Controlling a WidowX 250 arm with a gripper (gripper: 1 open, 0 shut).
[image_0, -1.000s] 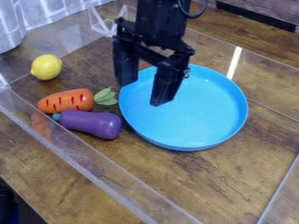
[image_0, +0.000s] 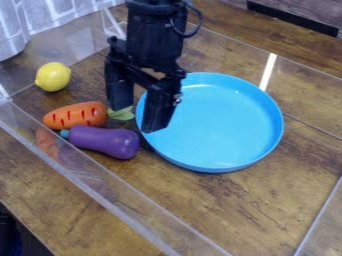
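The black gripper (image_0: 136, 100) hangs over the left rim of a blue bowl (image_0: 214, 125), its two fingers apart with nothing seen between them. Just left of and below it lie an orange toy carrot (image_0: 75, 114) with a green top and a purple toy eggplant (image_0: 100, 141). A yellow lemon (image_0: 54, 76) sits farther back at the left.
The wooden table (image_0: 227, 220) is clear at the front right and far back. Transparent barriers run along the left front and the right side. A white object (image_0: 8, 30) stands at the upper left corner.
The gripper has moved left, from above the bowl toward the carrot and eggplant at the bowl's left edge. The toys and bowl have stayed put.
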